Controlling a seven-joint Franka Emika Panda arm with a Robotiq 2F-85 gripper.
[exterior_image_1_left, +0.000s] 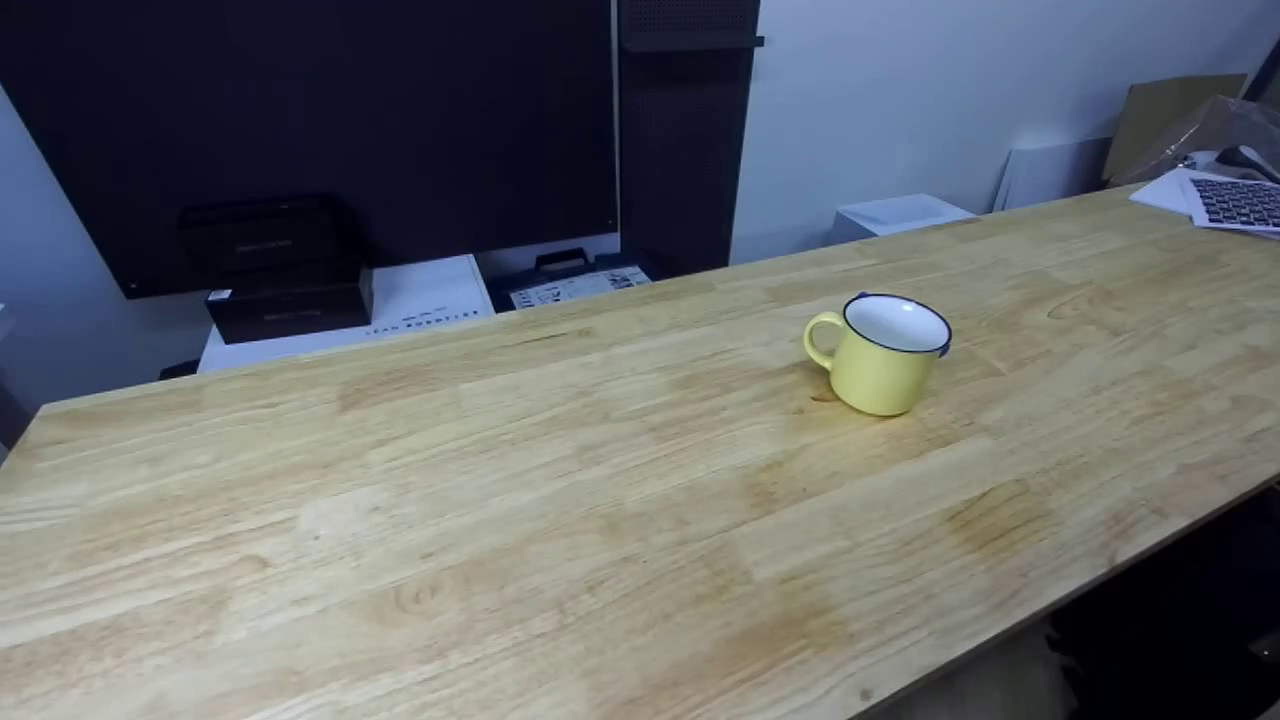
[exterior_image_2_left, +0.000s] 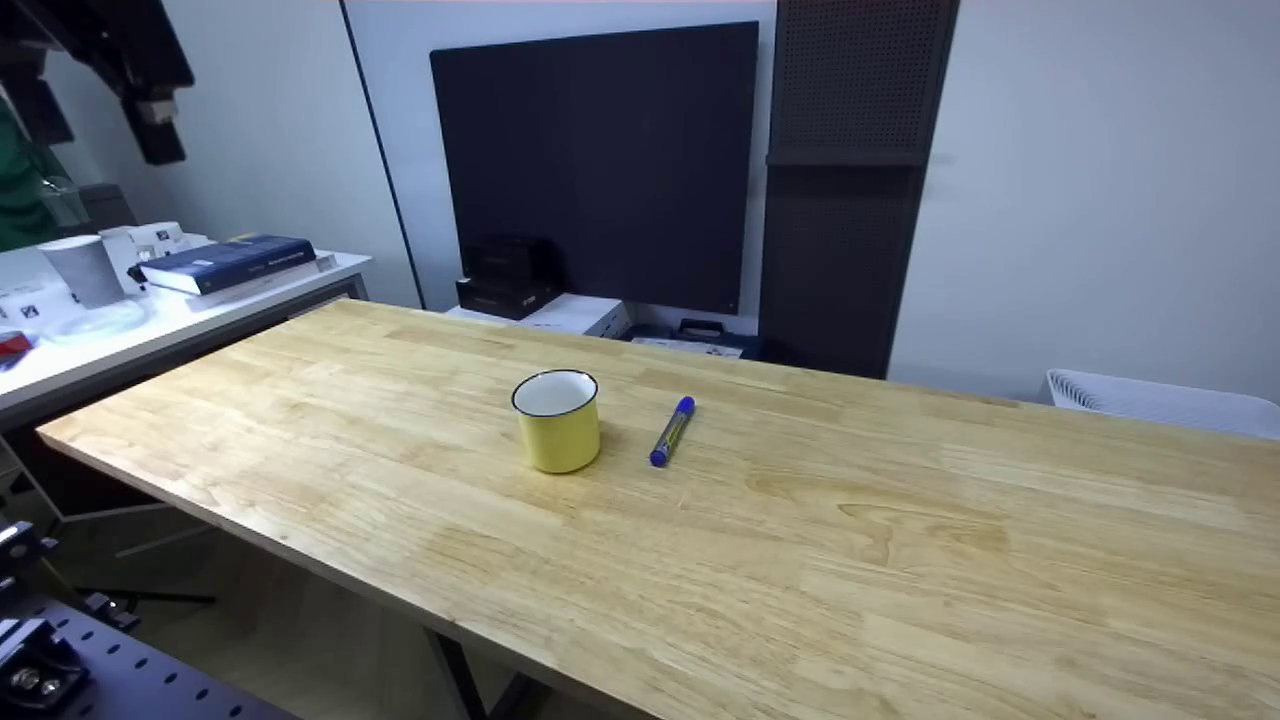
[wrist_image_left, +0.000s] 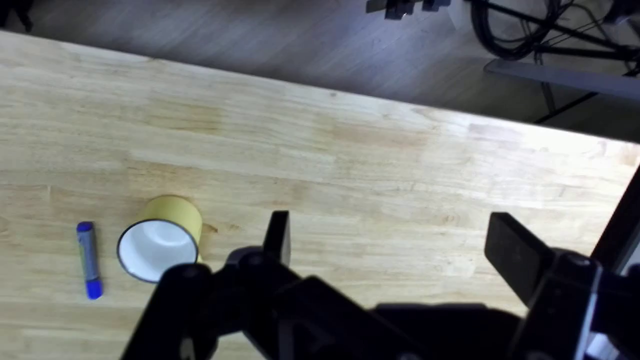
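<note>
A yellow mug (exterior_image_1_left: 882, 374) with a dark rim and white inside stands upright on the wooden table. Beside it lies a blue-capped marker (exterior_image_2_left: 673, 432), apart from the mug; exterior view 1 shows only bits of blue behind the mug's rim. In the wrist view, the mug (wrist_image_left: 174, 211) and the marker (wrist_image_left: 89, 259) are both left of my gripper. Its fingers are wide apart with only bare table seen between them. Exterior view 2 catches the gripper (exterior_image_2_left: 102, 120) high at the upper left, well above the tabletop.
Most of the wooden table (exterior_image_2_left: 936, 552) is bare. A side bench with a blue book (exterior_image_2_left: 234, 262) stands at the left. A keyboard (exterior_image_1_left: 1242, 204) lies at the table's far right end. The table's long edge drops to the floor.
</note>
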